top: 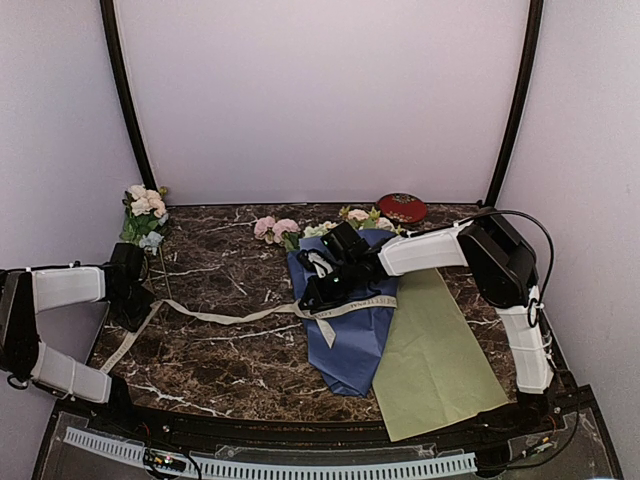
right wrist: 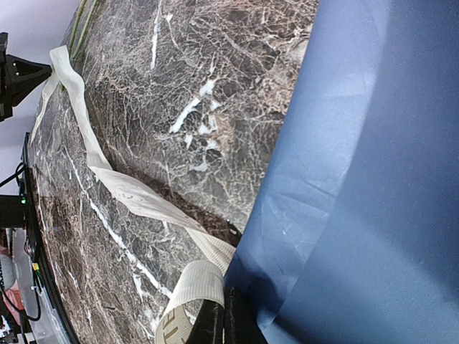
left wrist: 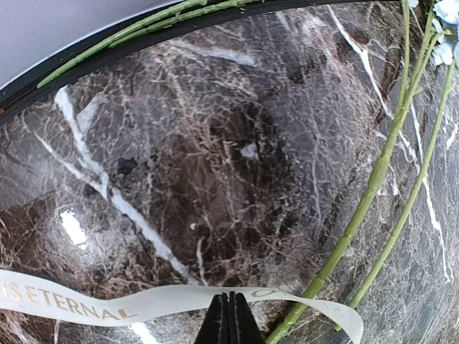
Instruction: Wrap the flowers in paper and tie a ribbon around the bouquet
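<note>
A white lettered ribbon (top: 230, 318) runs from the table's left front across to a blue-wrapped bouquet (top: 345, 355) at centre right. My left gripper (top: 143, 305) is at the ribbon's left bend; in its wrist view the closed fingertips (left wrist: 224, 301) meet the ribbon over green stems (left wrist: 373, 179), though whether they pinch it is unclear. My right gripper is shut at the bouquet's edge, beside a curled ribbon loop (right wrist: 190, 290); I cannot tell whether ribbon is between its fingers.
Loose pink and white flowers (top: 145, 210) lie at the back left, more (top: 275, 228) behind the bouquet. A green sheet (top: 440, 370) lies at right, a red round object (top: 402, 208) at the back. The middle left of the table is bare apart from the ribbon.
</note>
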